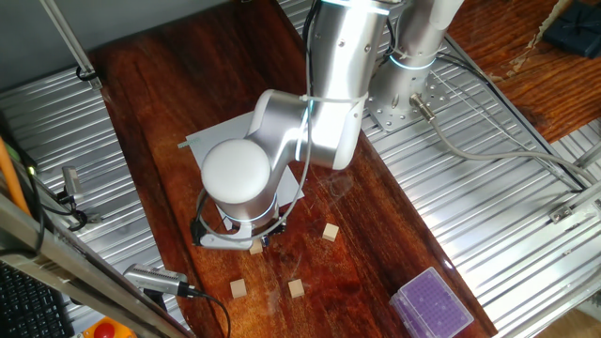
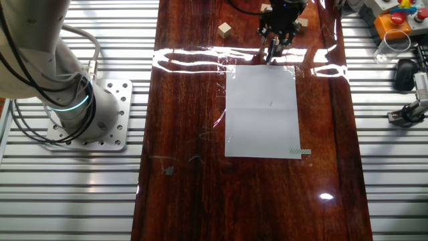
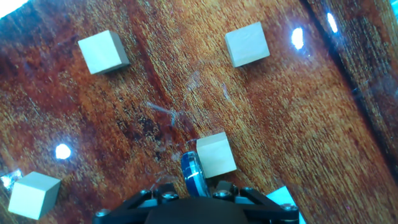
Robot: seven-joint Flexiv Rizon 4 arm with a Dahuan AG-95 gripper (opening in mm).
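In the wrist view, a pale wooden cube (image 3: 216,155) sits on the table right by my gripper. A dark, shiny, rod-like piece (image 3: 193,174) extends from the middle of the gripper and overlaps the cube's left side; whether it touches the cube is unclear. The frames do not show whether the fingers are open or shut around that piece. Exterior view 1 shows this cube (image 1: 255,247) partly covered by the gripper (image 1: 260,239). From the other side, the dark gripper (image 2: 279,30) stands low by the paper's upper edge.
Several more cubes lie apart, among them one cube (image 1: 331,232) to the right and another cube (image 1: 238,288) lower left. White paper (image 2: 261,114) lies flat with a patterned strip (image 2: 300,152) at one corner. A purple box (image 1: 433,304) stands at the table edge.
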